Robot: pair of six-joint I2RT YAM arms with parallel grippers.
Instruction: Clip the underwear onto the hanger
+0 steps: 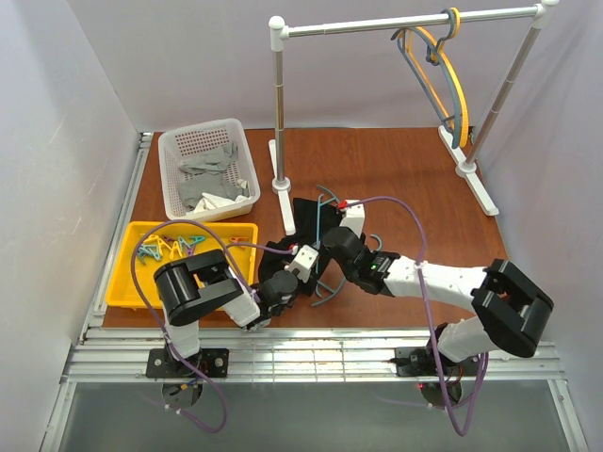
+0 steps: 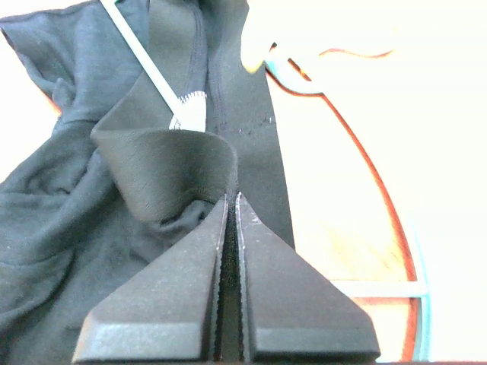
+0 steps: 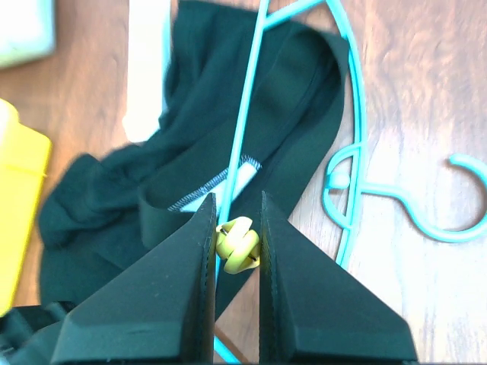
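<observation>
Black underwear [image 1: 306, 218] [image 3: 114, 190] lies crumpled on the wooden table, a blue hanger [image 1: 319, 202] [image 3: 351, 190] with hook and bar lying on and beside it. A white label shows on the fabric. My left gripper [image 1: 301, 268] is shut at the waistband [image 2: 175, 167]; whether cloth is between its fingertips is hard to tell. My right gripper [image 1: 349, 212] is shut on a small yellow clip [image 3: 237, 245], held above the underwear and the hanger's bar.
A yellow bin [image 1: 127, 282] of small hangers or clips is at left, a white basket [image 1: 170, 179] of clothes behind it. The rack's foot [image 1: 283, 207] borders the underwear. Hangers [image 1: 457, 94] hang on the rail at back right. The table's right side is clear.
</observation>
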